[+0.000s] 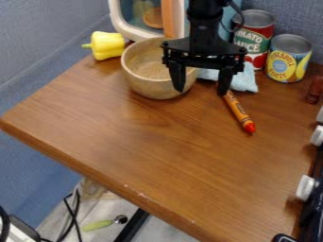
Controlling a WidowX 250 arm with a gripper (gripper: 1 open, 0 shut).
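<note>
The black gripper (202, 83) hangs over the back middle of the wooden table (139, 146), its two fingers spread apart and open. One finger is at the right side of a wooden bowl (145, 71), the other near the upper end of an orange crayon (239, 113) with a red tip. Nothing shows held between them. A pale blue cloth (246, 79) lies behind the right finger.
A yellow pepper (106, 44) is at the back left. A tomato can (252, 38), a yellow can (288, 59) and a small brown bottle (314, 90) stand back right. The table's front is clear.
</note>
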